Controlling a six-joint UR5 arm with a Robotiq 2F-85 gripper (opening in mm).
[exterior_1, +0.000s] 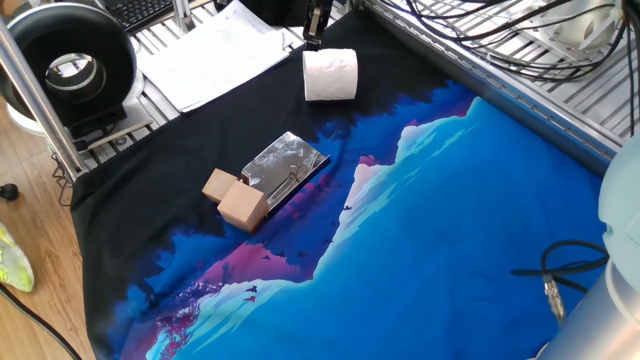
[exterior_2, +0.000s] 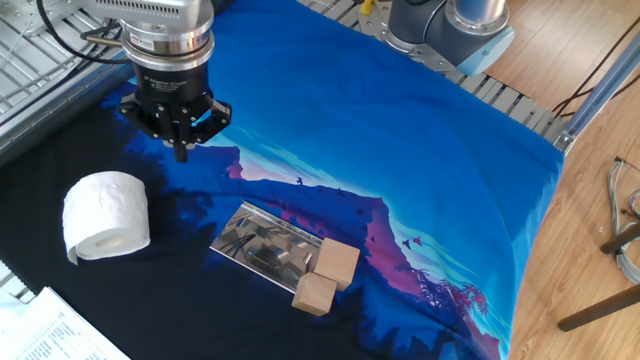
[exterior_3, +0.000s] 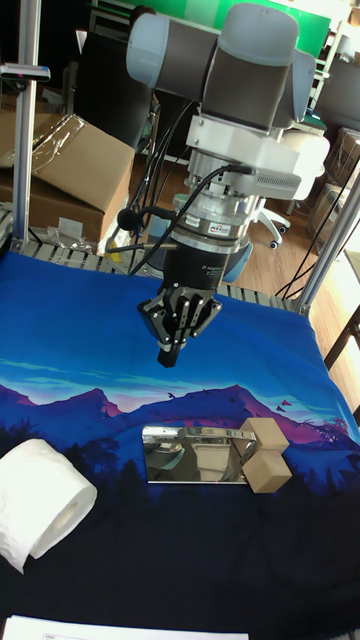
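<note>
My gripper (exterior_2: 180, 152) hangs above the cloth with its black fingers drawn together; nothing shows between them. In exterior view 3 the gripper (exterior_3: 168, 356) points down, behind the mirror-like plate as seen from there. Only the tip of the gripper (exterior_1: 313, 44) enters exterior view 1, at the top edge. The shiny rectangular plate (exterior_2: 262, 243) lies on the cloth. Two light wooden blocks sit at one end of it, a larger block (exterior_2: 337, 262) and a smaller block (exterior_2: 315, 294), close against each other. A white paper roll (exterior_2: 105, 215) lies on its side, apart from them.
A cloth (exterior_1: 450, 230) with a mountain print covers the table. Paper sheets (exterior_1: 210, 60) lie at its edge, near a black ring-shaped object (exterior_1: 70, 70). Cables (exterior_1: 480, 30) run along the metal rack. The cloth's blue half is largely clear.
</note>
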